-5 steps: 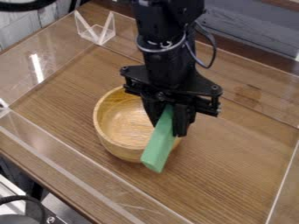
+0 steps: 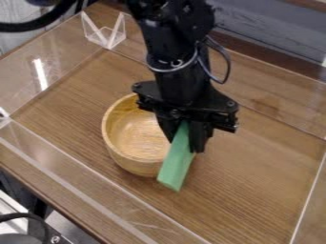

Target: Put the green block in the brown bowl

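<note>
A long green block [image 2: 177,164] hangs tilted, its lower end toward the camera, with my gripper [image 2: 184,139] shut on its upper part. The dark fingers hide that upper end. Behind and to the left of the block is the brown bowl [image 2: 121,132], a light tan, wide one standing on the table. In the image the block overlaps the bowl's right front rim. Whether the block touches the rim, I cannot tell. The arm covers the bowl's back right side.
The wooden table [image 2: 254,191] is bare to the right and in front. A clear plastic V-shaped stand [image 2: 105,30] is at the back left. Dark cables and a device [image 2: 18,229] lie at the front left corner, beyond the table's edge.
The arm and gripper have shifted slightly, a little to the left since about a second ago. The block stays gripped and has moved only slightly; the bowl has not moved.
</note>
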